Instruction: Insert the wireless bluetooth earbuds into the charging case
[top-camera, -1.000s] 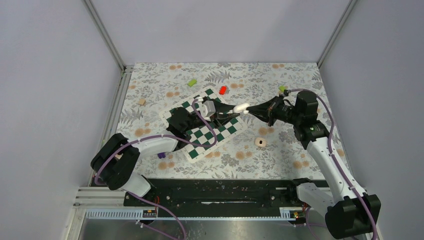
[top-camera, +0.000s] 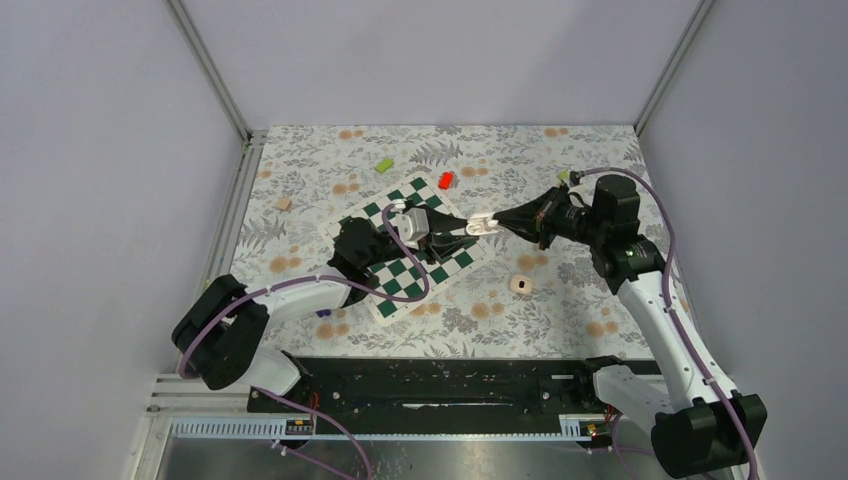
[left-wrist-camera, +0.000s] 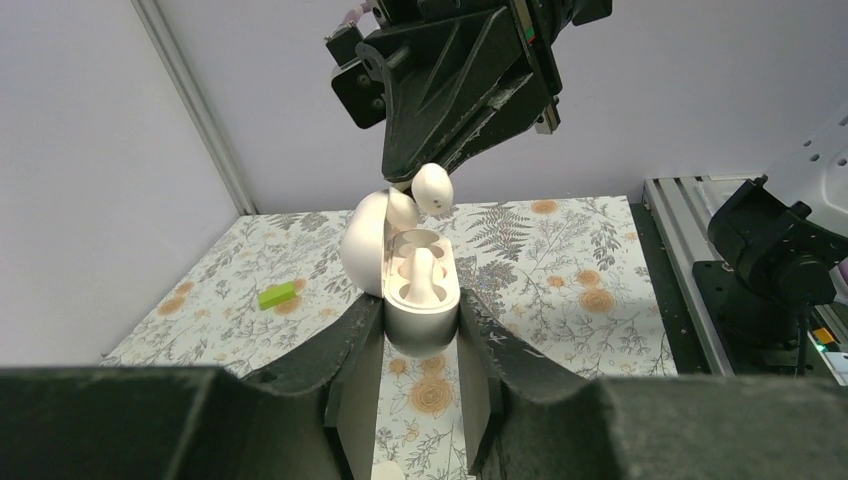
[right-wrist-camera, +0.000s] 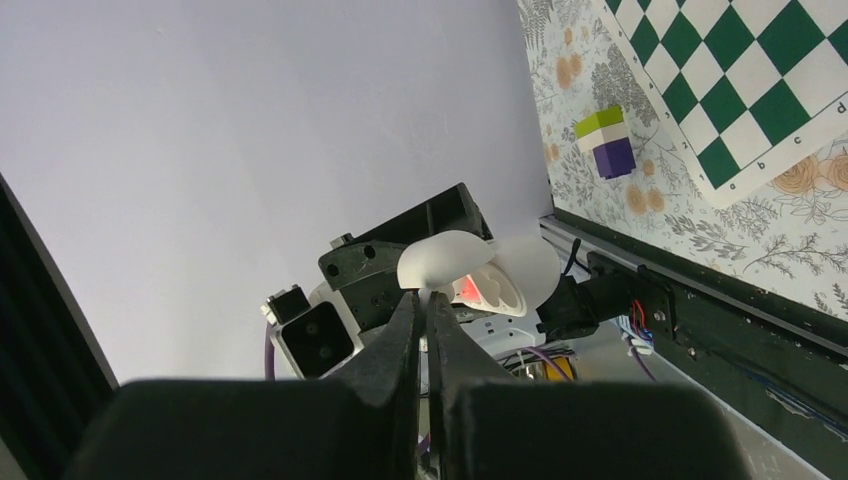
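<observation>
The white charging case (left-wrist-camera: 420, 325) is clasped between the fingers of my left gripper, its lid (left-wrist-camera: 364, 243) raised and the slotted inside showing. A red glow shows inside the case (right-wrist-camera: 483, 290) in the right wrist view. From the right, my right gripper reaches in, shut, with a white earbud (right-wrist-camera: 445, 258) at its fingertips; only a thin pale part shows between them. The left wrist view has this earbud (left-wrist-camera: 432, 188) above the case's open end, outside the slots. From above, both grippers meet over the board's right side.
A green-and-white checkered board (top-camera: 455, 262) lies under the left arm. Around it are a red block (top-camera: 445, 180), a green block (top-camera: 384, 165) and a pale block with a dark centre (top-camera: 521, 285). The patterned table's front right is mostly clear.
The case has turned in the left gripper's grasp area: its narrow white outline is now broader, with the inside showing from above. The right arm has shifted only slightly.
</observation>
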